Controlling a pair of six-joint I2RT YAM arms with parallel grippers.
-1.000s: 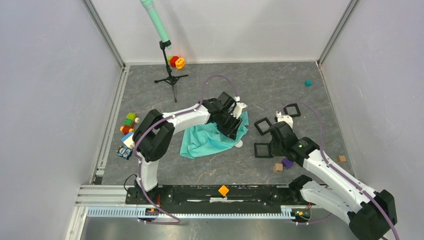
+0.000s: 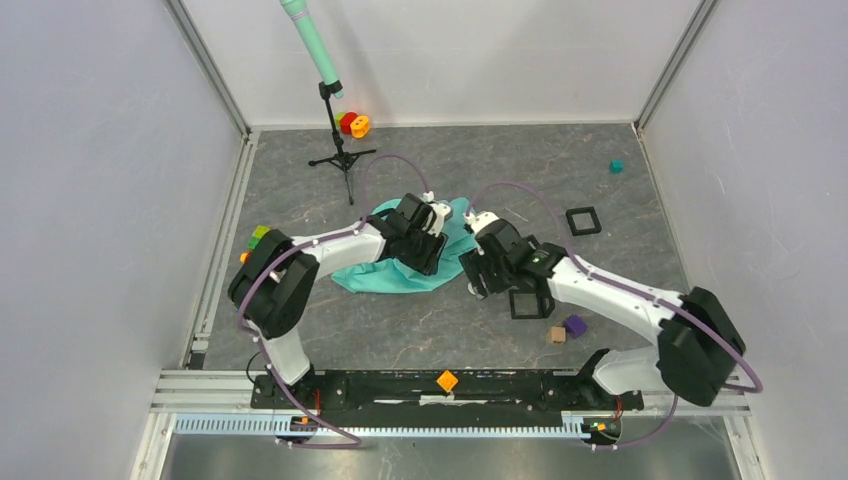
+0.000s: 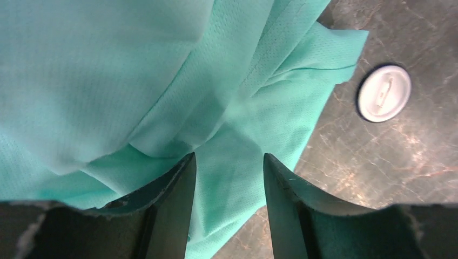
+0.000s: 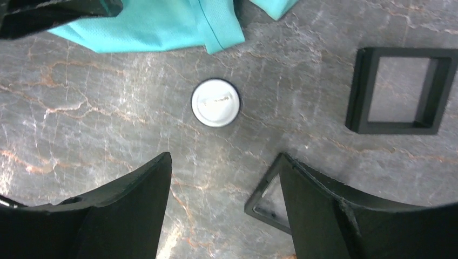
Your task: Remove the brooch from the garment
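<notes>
A turquoise garment lies crumpled mid-table, partly under my left gripper. In the left wrist view the fingers of my left gripper are part open over its folds. A white round disc like a button, with a small bar across it, lies on bare table beside the cloth; it also shows in the right wrist view. My right gripper stands open near the disc, nothing between its fingers. I cannot see anything pinned on the garment.
Black square frames lie right of the disc, with wooden and purple blocks below. Toys sit at the far left; a tripod stands at the back. Bare grey table surrounds the cloth.
The garment has shifted left, away from the disc, with my left gripper moving left too. My right arm has swung left toward the disc and cloth.
</notes>
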